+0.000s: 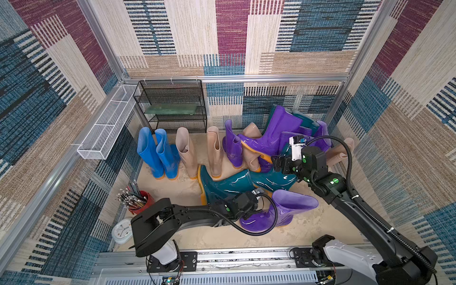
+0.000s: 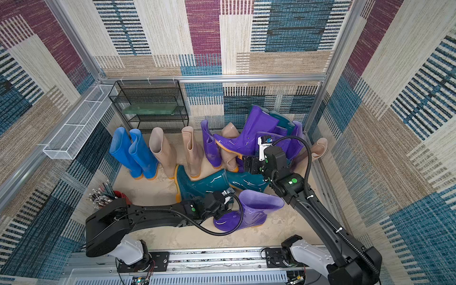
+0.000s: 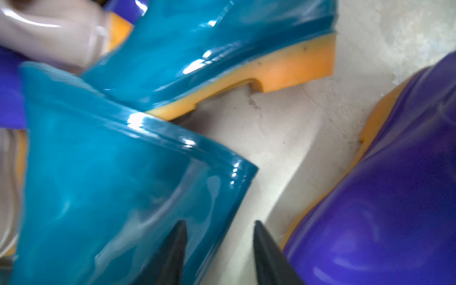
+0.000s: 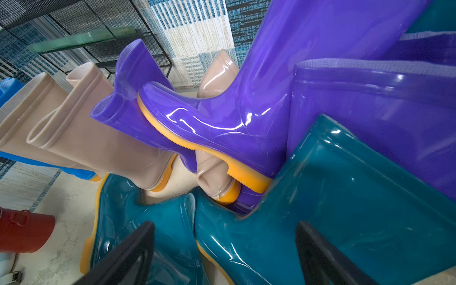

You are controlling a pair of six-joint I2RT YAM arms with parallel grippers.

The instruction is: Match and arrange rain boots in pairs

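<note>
A purple boot (image 1: 280, 216) stands at the front of the table, shaft leaning right. Just behind it my left gripper is partly open. Between its fingers show bare floor and the edge of a teal boot's shaft (image 3: 118, 199), nothing gripped. Two teal boots (image 1: 228, 182) (image 4: 332, 209) lie end to end. Over the second one hangs my right gripper, open and empty. At the back left stand a blue pair (image 1: 159, 154) and two beige boots (image 1: 186, 149) (image 1: 215, 152), with a small purple boot (image 1: 233, 144) to their right.
Purple boots (image 1: 280, 130), teal boots and a beige boot (image 1: 250, 130) are heaped at the back right. A red cup of pens (image 1: 142, 201) and a white clock (image 1: 122, 230) stand at left. Bare floor (image 1: 332, 223) lies right of the front purple boot. A mesh rack (image 1: 171, 123) stands behind.
</note>
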